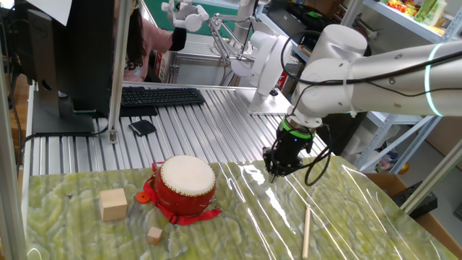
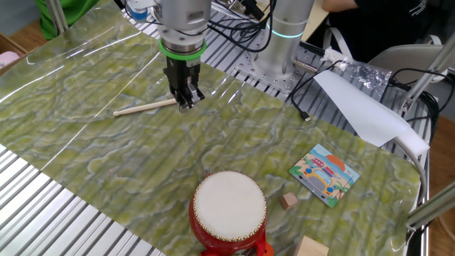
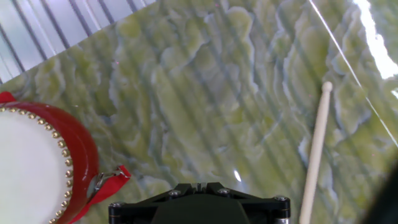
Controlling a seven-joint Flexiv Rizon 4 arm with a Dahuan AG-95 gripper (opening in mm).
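Note:
My gripper [image 1: 273, 178] hangs above the green marbled mat, to the right of the red drum [image 1: 189, 202] in exterior view 1. Its fingertips come together at the bottom of the wrist view, shut with nothing visible between them. A pale wooden drumstick [image 3: 316, 149] lies on the mat to the gripper's right in the wrist view, apart from it. Part of that stick [image 2: 146, 108] is hidden behind the gripper [image 2: 188, 107] in exterior view 2. The drum, with its white head [image 2: 229, 206], stands upright; only its edge shows at the left of the wrist view.
Near the drum are a larger wooden block [image 1: 113, 205] and a small wooden cube [image 1: 154, 235]. A colourful picture card [image 2: 325, 175] lies flat by the cube. Beyond the mat, a keyboard [image 1: 162, 97] rests on the slatted metal table. Mat between drum and stick is clear.

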